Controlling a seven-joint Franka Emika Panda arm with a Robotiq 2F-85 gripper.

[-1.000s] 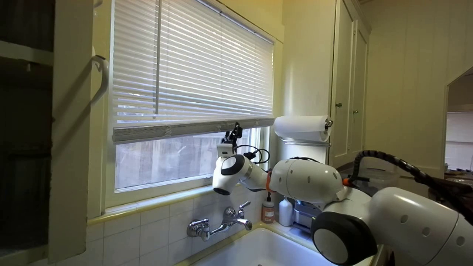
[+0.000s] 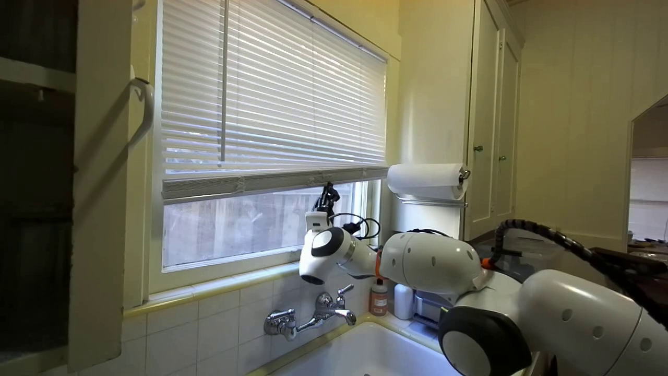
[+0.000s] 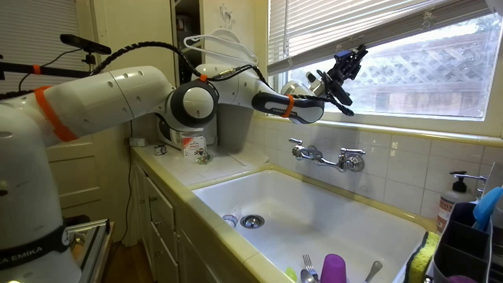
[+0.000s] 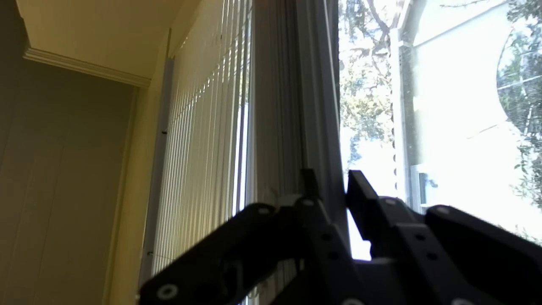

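A white slatted window blind (image 2: pixel 294 94) hangs partly lowered, its lower slats bunched on a thick bottom rail (image 2: pixel 275 181). My black gripper (image 2: pixel 329 185) points up from below at the rail, right of its middle in exterior view 1. In the wrist view the rail's edge (image 4: pixel 327 152) runs between the two fingertips, and my gripper is shut on it. The left fingertip lies over the bunched slats; the right one is at the rail's window-side edge. How deep the grip reaches is hard to tell. From exterior view 2, the gripper (image 3: pixel 363 51) is at the rail's lower edge.
Below the arm are the wall faucet (image 2: pixel 325 310) and the white sink (image 3: pixel 301 207), which holds a purple cup (image 3: pixel 333 269) and cutlery. A paper towel roll (image 2: pixel 427 181) and cabinet stand right of the window. An open cabinet door (image 2: pixel 100 188) is at the left.
The gripper has dropped slightly and shifted a little left in exterior view 1. The blind's lower left end has moved slightly right; its height is nearly the same.
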